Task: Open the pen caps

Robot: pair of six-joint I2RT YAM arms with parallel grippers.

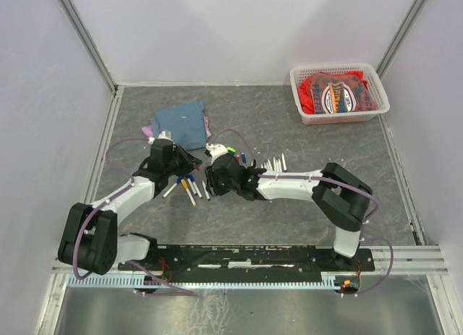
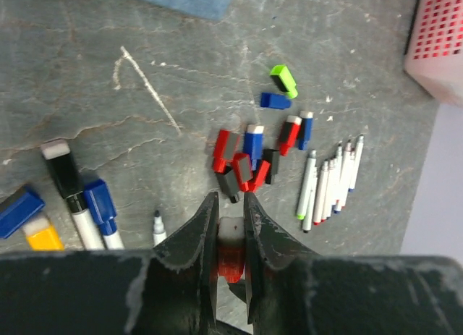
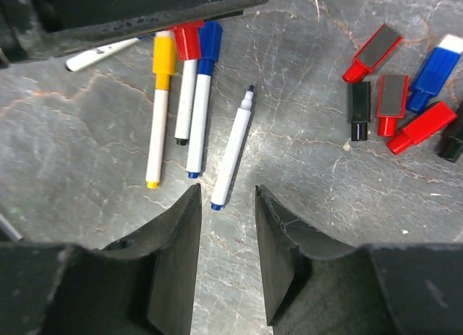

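A red pen cap (image 2: 231, 257) is gripped in my left gripper, which is shut on it. In the right wrist view the cap hangs above the row of capped markers, no pen in it. Below my right gripper, which stands open and empty, a white uncapped marker (image 3: 233, 150) lies on the table, dark tip bare, blue plug at its near end. To its left lie a yellow-capped marker (image 3: 159, 103), a blue-capped marker (image 3: 201, 107) and a black-ended marker (image 3: 185, 103), whose cap is hidden there by the left gripper.
Several loose red, blue and black caps (image 2: 242, 168) are clustered on the table, with a green cap (image 2: 283, 79) beyond. Uncapped markers (image 2: 329, 187) lie in a row to the right. A blue cloth (image 1: 181, 124) and a white basket (image 1: 340, 119) sit farther back.
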